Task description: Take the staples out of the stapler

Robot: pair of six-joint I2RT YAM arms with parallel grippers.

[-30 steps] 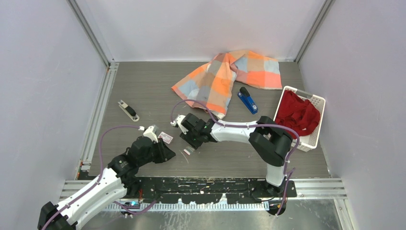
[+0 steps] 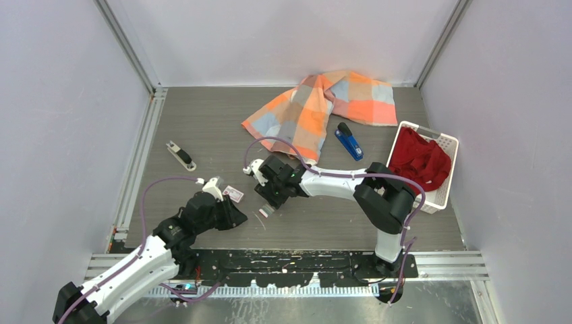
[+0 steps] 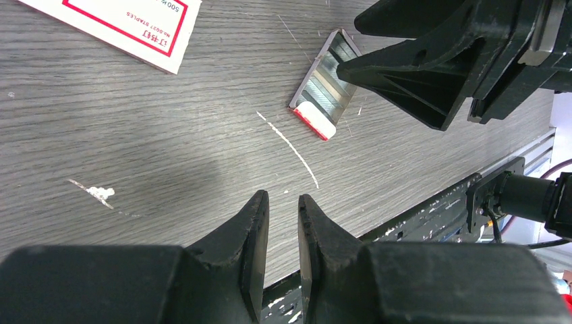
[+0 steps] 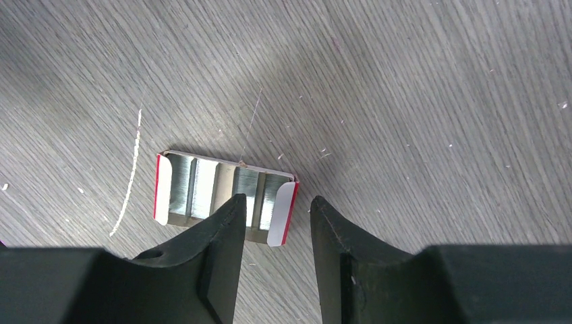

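Observation:
An open staple box (image 4: 202,185) with staple strips in compartments lies on the table below my right gripper. Its fingers stand a little apart; I cannot make out anything held between them. In the left wrist view they hang beside and over the box (image 3: 327,84). My left gripper is shut, nothing visible between its fingers, left of the box. A white card-like pack (image 2: 233,194) with red print lies between the grippers. A white stapler (image 2: 181,154) lies at the left, a blue stapler (image 2: 349,145) at the back right.
A checked orange cloth (image 2: 310,115) spreads across the back. A white basket (image 2: 445,196) holding red fabric stands at the right. Bare table is visible at the back left and front right.
My right arm has shifted slightly toward the back and right since about a second ago. The left arm and the objects have not visibly moved.

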